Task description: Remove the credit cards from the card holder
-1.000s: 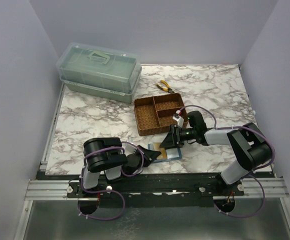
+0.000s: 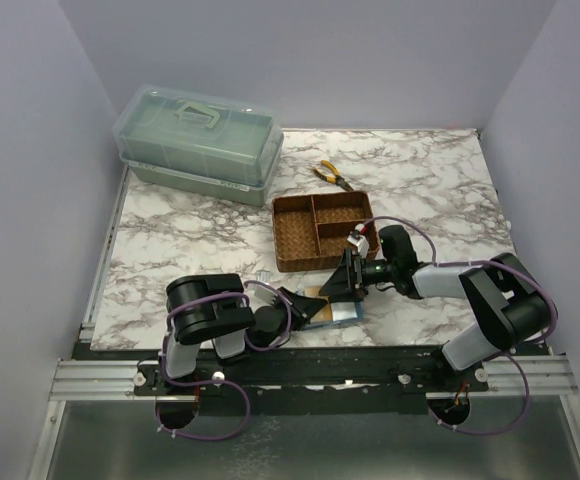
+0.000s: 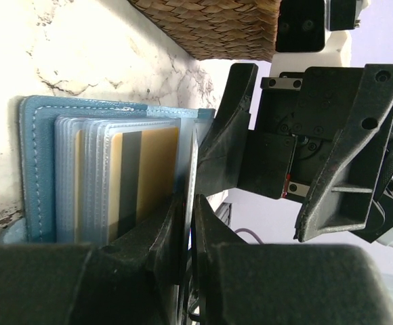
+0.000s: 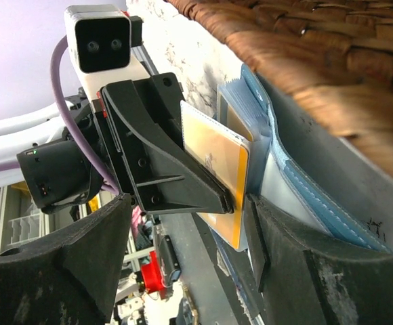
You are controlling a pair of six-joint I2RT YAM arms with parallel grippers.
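Note:
The blue card holder [image 2: 322, 308] lies open at the table's front middle, its clear sleeves holding gold cards, also seen upright [image 4: 213, 166] in the right wrist view. My left gripper is at the holder's edge, a thin sleeve edge standing between or beside its fingers; whether it grips it I cannot tell. My right gripper [image 2: 348, 282] is over the holder's right part; in the right wrist view its fingers are low at the sleeves, their opening unclear.
A woven divided basket [image 2: 295, 230] sits just behind the holder, close to both grippers. Pliers [image 2: 330, 175] and a translucent green case [image 2: 195, 145] stand farther back. The table's right rear is clear.
The right gripper and arm have shifted slightly right and toward the front. The basket has moved slightly right. The left arm is nearly unchanged.

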